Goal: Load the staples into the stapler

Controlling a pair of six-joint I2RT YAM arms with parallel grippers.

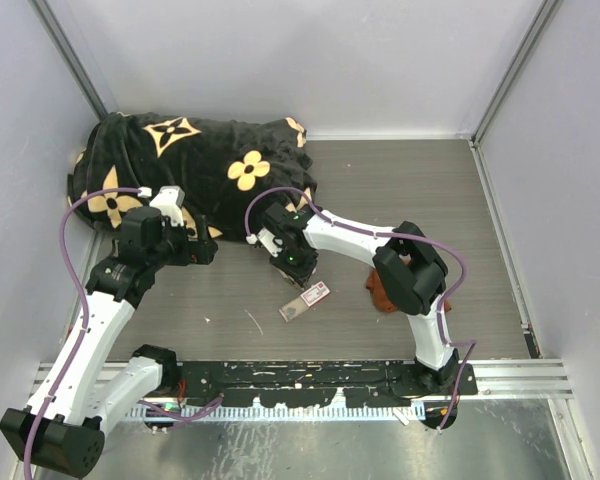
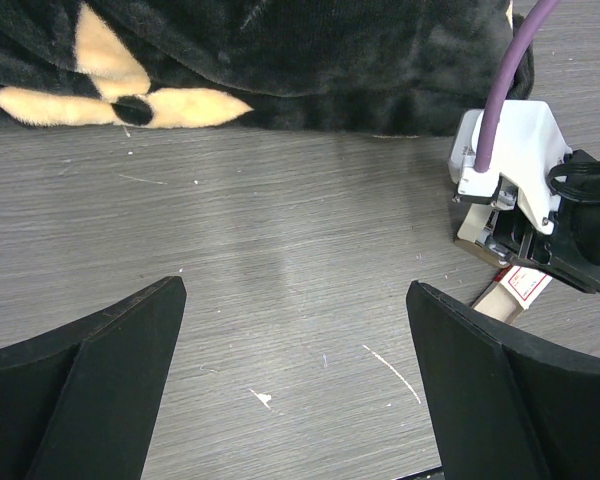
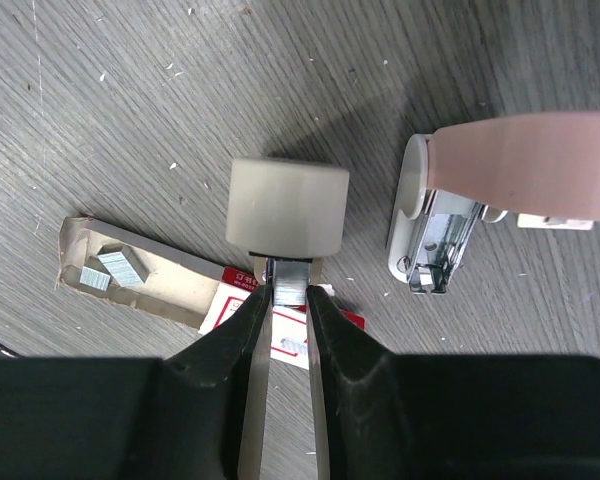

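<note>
In the right wrist view, a pink stapler part (image 3: pixel 530 160) lies at right with its metal channel (image 3: pixel 442 235) showing. A cream stapler (image 3: pixel 287 205) stands ahead of my right gripper. Its fingertips stand close on either side of a small silver piece (image 3: pixel 290 283), just below the cream stapler. Whether they grip it, and whether it is staples, cannot be told. At lower left, an open staple box (image 3: pixel 170 285) holds small staple blocks (image 3: pixel 123 263). Well to the left in the top view, my left gripper (image 1: pixel 202 242) is open and empty above the table.
A dark plush blanket (image 1: pixel 210 165) with yellow flowers covers the back left. A reddish-brown object (image 1: pixel 380 290) lies beneath the right arm. Bare table (image 2: pixel 280 220) spreads under the left gripper, and the back right is clear too.
</note>
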